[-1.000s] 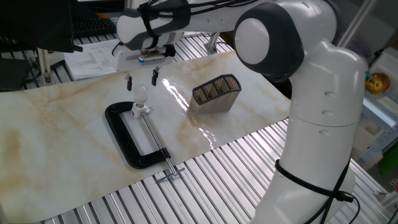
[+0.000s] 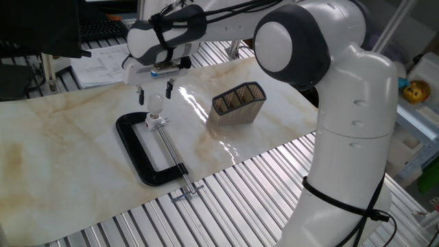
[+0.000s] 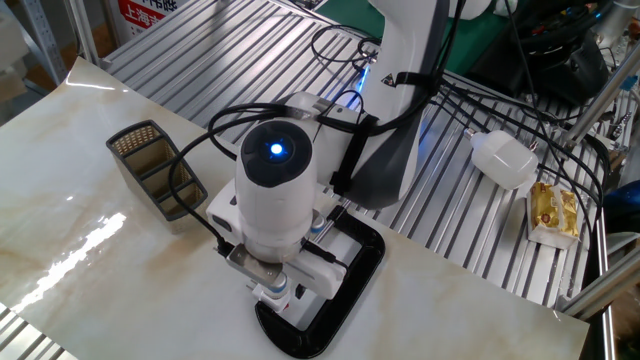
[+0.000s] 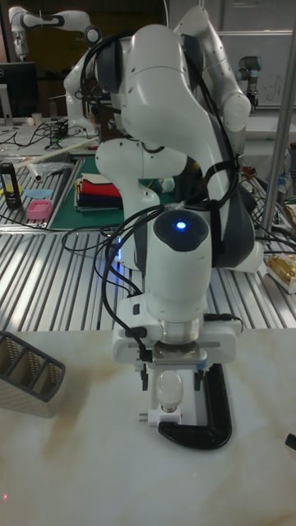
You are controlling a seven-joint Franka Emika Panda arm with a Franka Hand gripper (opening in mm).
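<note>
A frosted light bulb (image 2: 156, 104) stands upright in a white socket (image 2: 153, 121), which is held in the black C-clamp (image 2: 134, 152) lying on the marble-patterned sheet. My gripper (image 2: 155, 98) points down over the bulb, its fingers wide open. One dark finger (image 4: 145, 378) hangs on each side of the bulb (image 4: 169, 392) in exterior view 3, with a visible gap to the glass. From exterior view 2, the wrist hides the bulb, while part of the socket (image 3: 277, 297) and the clamp (image 3: 365, 262) show.
A beige organizer with several compartments (image 2: 238, 103) stands to one side of the clamp. A larger white bulb (image 3: 503, 160) and a gold-and-white box (image 3: 553, 215) rest on the slatted metal table. The sheet (image 2: 62, 171) is clear on the clamp's other side.
My gripper has shifted slightly downward and to the left in exterior view 1, bringing its fingers lower beside the bulb. Bulb, socket, clamp and organizer have stayed where they were.
</note>
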